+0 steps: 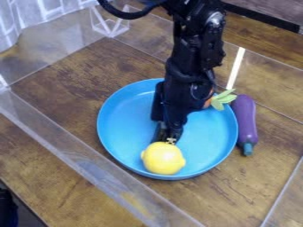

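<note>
A blue plate [130,142] rests on the wooden table, holding a yellow lemon-like toy [162,159] near its front. The black gripper [168,138] reaches down from the top over the plate, its tips just behind the yellow toy. The gap between its fingers is hard to make out. An orange carrot [221,100] with a pale green top lies at the plate's right rear, partly behind the arm.
A purple eggplant [244,120] lies just right of the plate. Clear plastic walls edge the work area at left. The wooden table is bare at the back left and far right.
</note>
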